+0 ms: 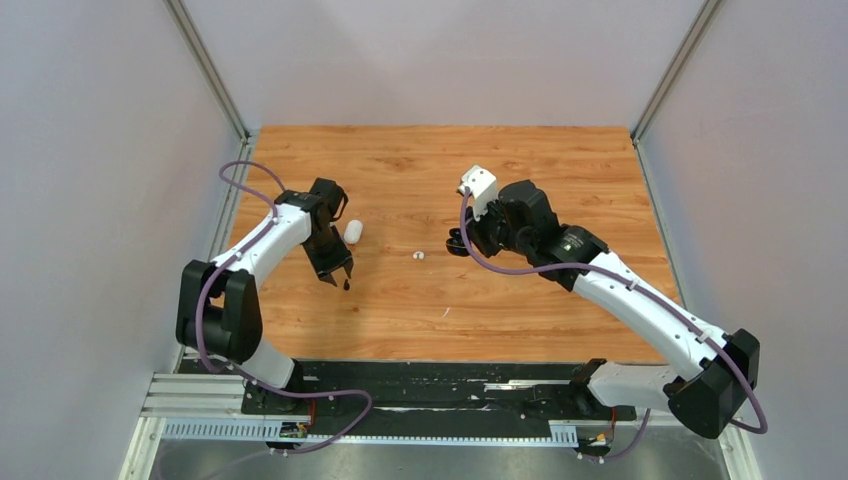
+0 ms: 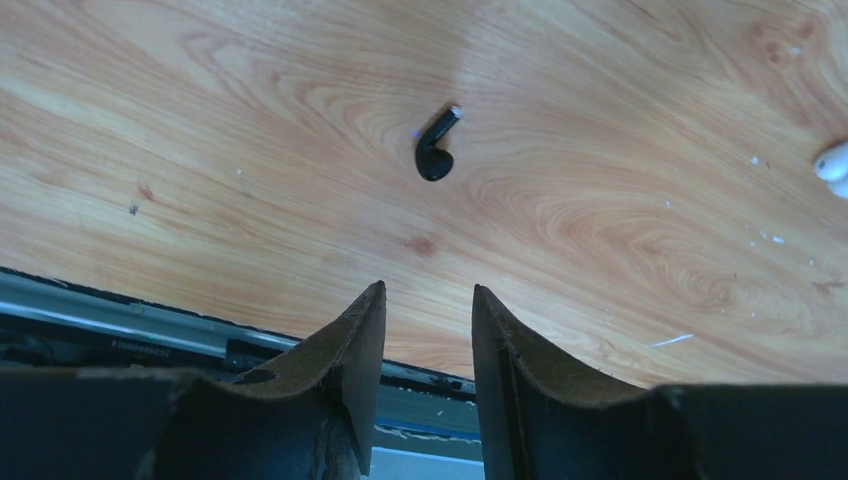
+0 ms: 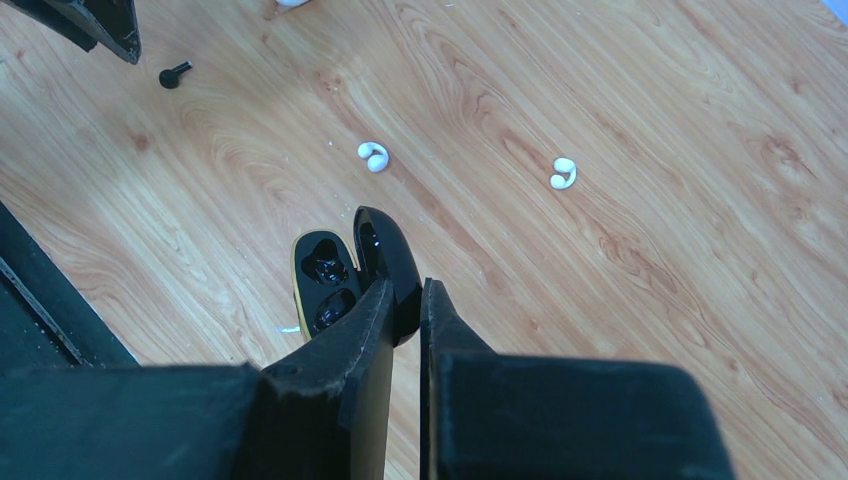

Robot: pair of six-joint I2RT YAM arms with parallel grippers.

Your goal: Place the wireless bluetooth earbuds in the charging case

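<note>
A single black earbud lies on the wood at the left side of the table. My left gripper is above the table near it, its fingertips apart with nothing between. From the top view, the left gripper stands just beside the black earbud. The black charging case is raised above the table, its lid open. My right gripper is shut on the case at the lid. Two dark hollows show inside the case; whether either holds an earbud I cannot tell.
Two white earbuds, one left and one right, lie apart on the wood. A rounded white object sits close behind the left gripper. The front middle of the table is mostly bare.
</note>
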